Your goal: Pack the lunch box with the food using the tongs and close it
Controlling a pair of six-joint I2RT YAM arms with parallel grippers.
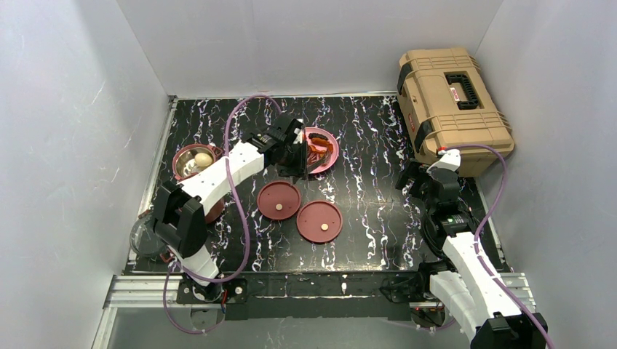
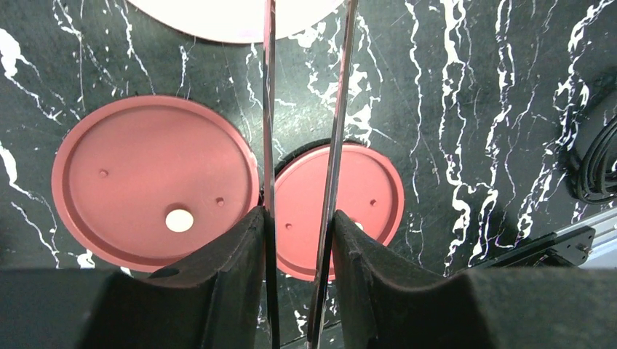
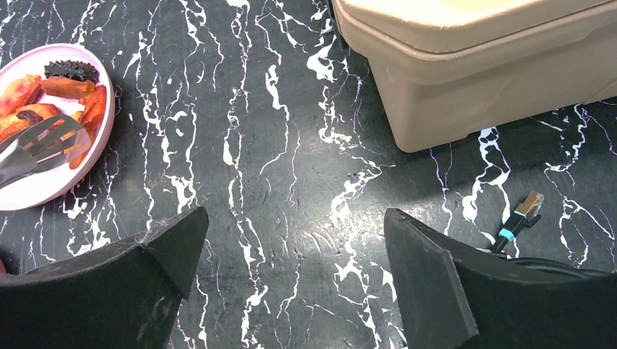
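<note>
My left gripper is shut on the metal tongs (image 2: 336, 145), whose two long arms run forward apart from each other. The tong head (image 3: 38, 151) lies over the front edge of the pink plate (image 3: 109, 127) in the right wrist view, above the food. That food (image 3: 67, 87) is orange-brown pieces with a dark spiky one. Two dull red lids (image 1: 279, 192) lie in front of the plate. At the left, a red-rimmed metal pot (image 1: 177, 166) holds a pale round piece; a second red container (image 1: 216, 211) is partly hidden by my left arm. My right gripper stands open and empty.
A tan hard case (image 1: 429, 87) fills the back right corner. A clear round lid (image 1: 145, 236) sits at the far left edge. Black cable (image 3: 542, 265) lies by my right gripper. The counter between plate and case is clear.
</note>
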